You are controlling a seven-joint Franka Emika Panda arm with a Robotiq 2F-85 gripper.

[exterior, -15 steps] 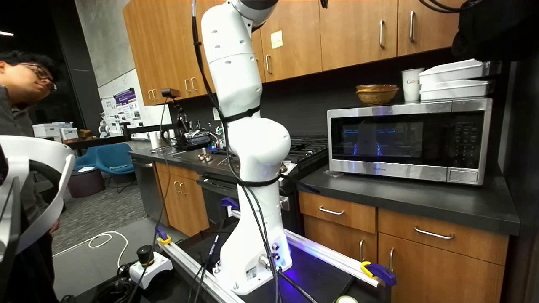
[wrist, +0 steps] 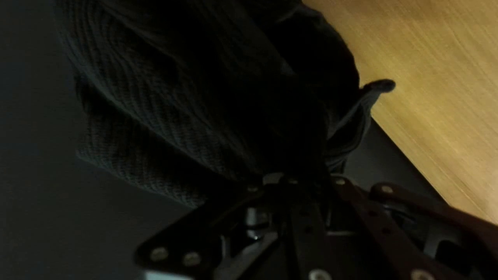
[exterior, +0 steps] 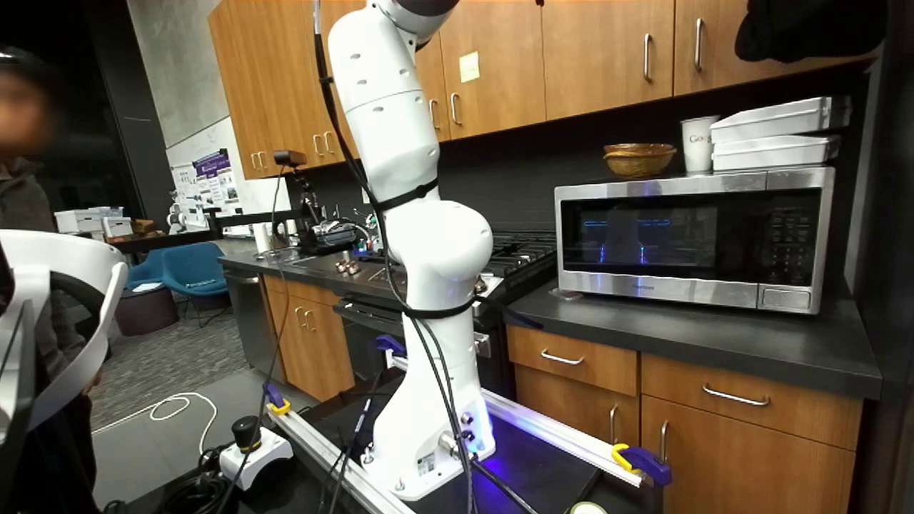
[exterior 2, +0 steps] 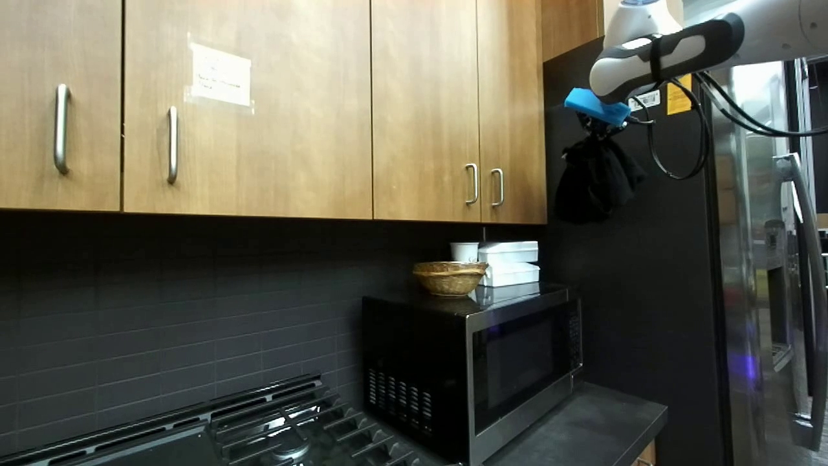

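A black knitted cloth (wrist: 154, 116) fills much of the wrist view, bunched and dark. My gripper is shut on it; the fingertips are lost in the dark fabric. Exterior view 2 has the gripper (exterior 2: 598, 128) high up beneath the blue piece on the arm's end, the black cloth (exterior 2: 594, 182) hanging down from it in front of the dark fridge side. From exterior view 1 only the cloth (exterior: 805, 30) shows, at the top right before the upper cabinets; the gripper is out of that frame.
Below stands the microwave (exterior: 685, 244), with a wicker basket (exterior: 638, 160), a white cup (exterior: 698, 144) and white boxes (exterior: 775, 137) on top. Wooden upper cabinets (exterior 2: 427, 101) are close by on the left. The counter (exterior: 720, 334) in front of the microwave is clear.
In exterior view 1 the hanging cloth has shifted left and up, and the cables above it have left the frame. The arm's upper part leans slightly further left.
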